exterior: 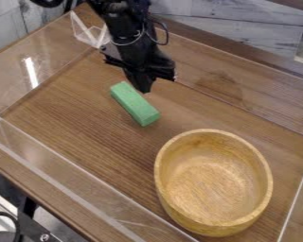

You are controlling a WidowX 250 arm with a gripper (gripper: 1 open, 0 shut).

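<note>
A green rectangular block (135,106) lies on the wooden table. Above and just behind it is my black gripper (141,68), its fingers pointing down and apart from the block. Whether the fingers are open or shut is hard to make out. A yellow round bowl (212,184) stands at the front right.
The wooden table (65,142) is clear to the left of the block and at the back right. A pale wooden wall (249,28) runs along the back. A dark cable lies at the lower left corner.
</note>
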